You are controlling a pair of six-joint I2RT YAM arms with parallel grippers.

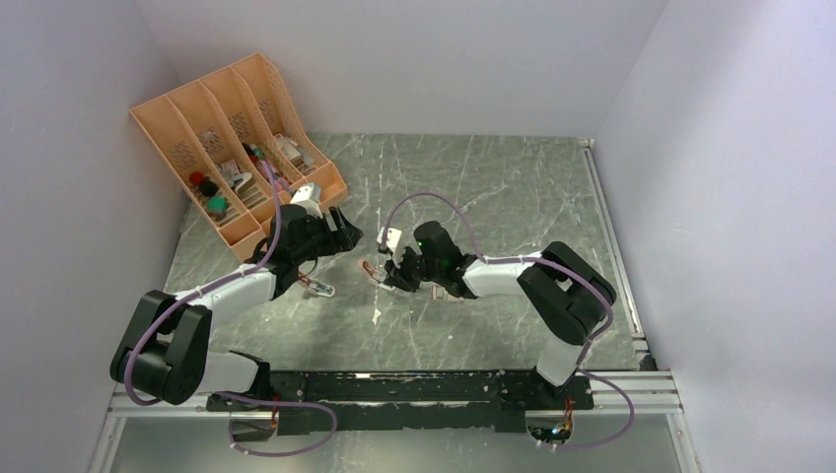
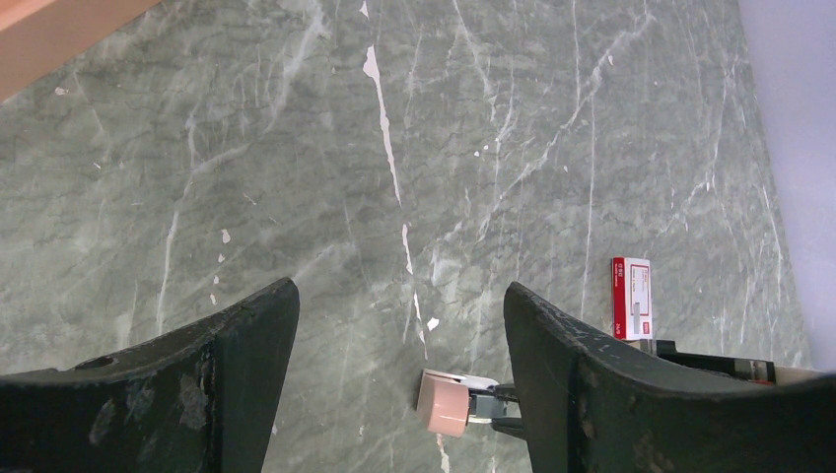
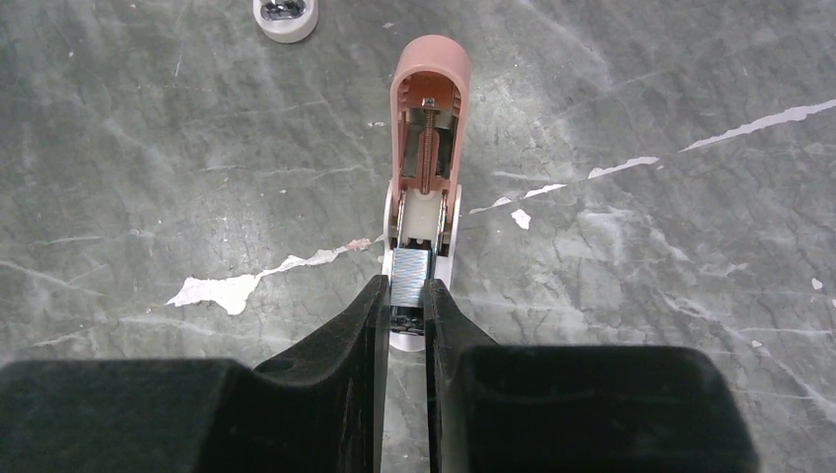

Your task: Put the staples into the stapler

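In the right wrist view a stapler with a pink top (image 3: 431, 59) lies opened out, its metal rails showing. A short silver strip of staples (image 3: 409, 271) sits over the front end of its magazine, with the closed tips of my right gripper on it. Whether the strip lies fully down in the channel cannot be told. From above, the right gripper (image 1: 394, 276) covers the stapler's front end. My left gripper hangs with its fingers wide apart above bare table, nothing between them; the pink stapler end (image 2: 444, 405) shows beyond it.
A second stapler (image 1: 317, 287) lies below the left arm. The red-and-white box (image 2: 632, 299) rests on the table by the right arm. A tan organizer (image 1: 237, 232) with several items stands at the back left. Table space at the back right is clear.
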